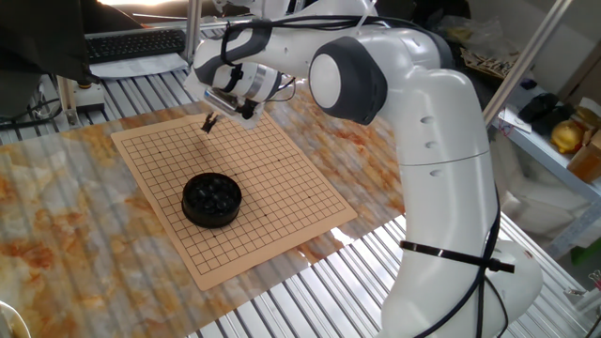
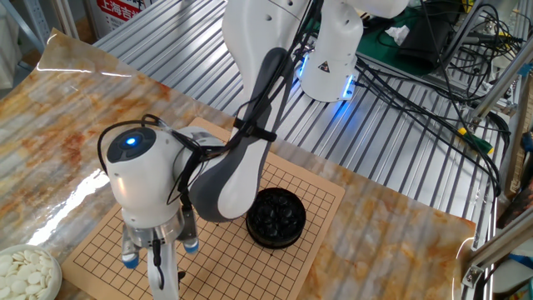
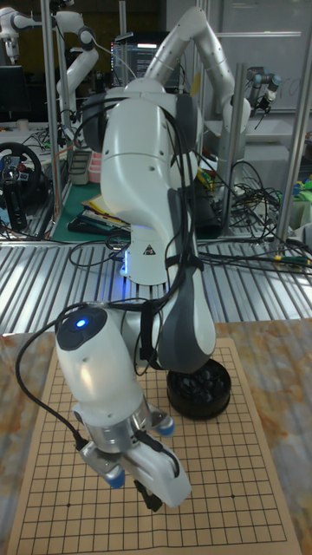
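A tan Go board (image 1: 169, 155) with a black grid lies on the marbled table. On it stands a round black bowl (image 1: 211, 200) filled with black stones, also plain in the second exterior view as a black bowl (image 2: 276, 218). My gripper (image 1: 208, 123) hangs above the far part of the board, tilted and well apart from the bowl. Its dark fingertips are small here, and whether they are parted cannot be made out. In the third exterior view the gripper (image 3: 147, 497) is over the near half of the board, with the bowl (image 3: 198, 388) behind it.
A white bowl of white stones (image 2: 27, 273) sits off the board at the table's left in the second exterior view. A keyboard (image 1: 136, 44) lies at the back. Much of the board around the black bowl is bare.
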